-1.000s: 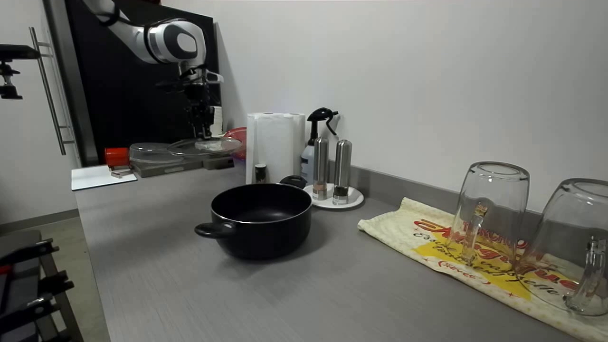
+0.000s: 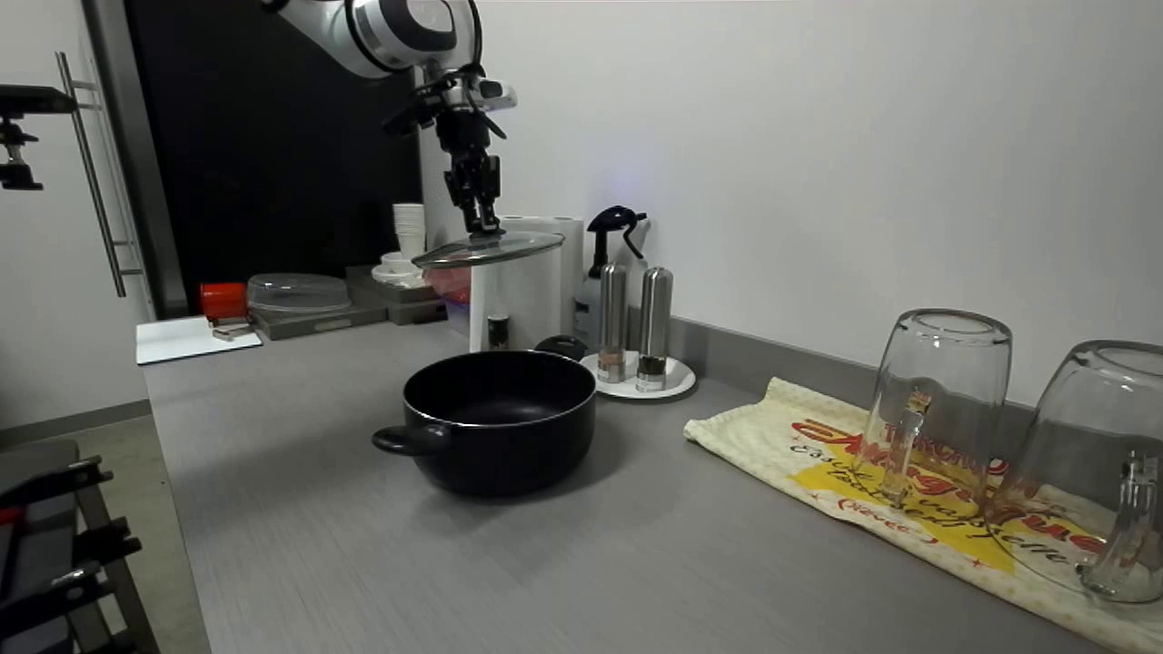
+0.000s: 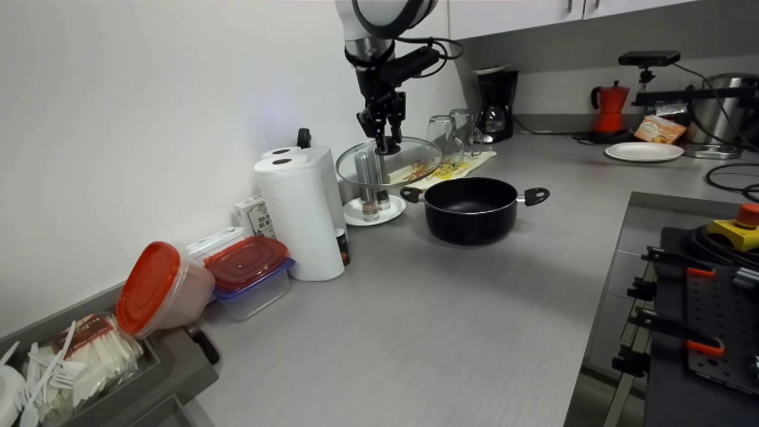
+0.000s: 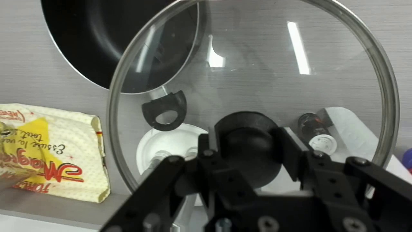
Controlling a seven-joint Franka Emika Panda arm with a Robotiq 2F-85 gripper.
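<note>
A glass lid (image 2: 512,249) with a metal rim hangs in the air, slightly tilted, above and behind the pot. My gripper is shut on its black knob (image 4: 251,154), which sits between the fingers in the wrist view. On the counter stands an uncovered black pot (image 2: 501,425) with two side handles, empty as far as shows. From exterior view 2 the lid (image 3: 348,167) appears left of the pot (image 3: 471,213) and higher than its rim. Through the glass in the wrist view, part of the pot (image 4: 88,38) and one handle (image 4: 175,104) can be seen.
Paper towel rolls (image 3: 299,220) and a white plate (image 3: 363,213) bearing two metal grinders (image 2: 654,327) stand close to the lid by the wall. Upturned glass mugs (image 2: 938,403) rest on a printed cloth (image 2: 763,431). Counter space in front of the pot is free.
The arm has carried the lid from over the grey trays at the far end toward the pot, rightward and higher in exterior view 1. The pot has stayed put.
</note>
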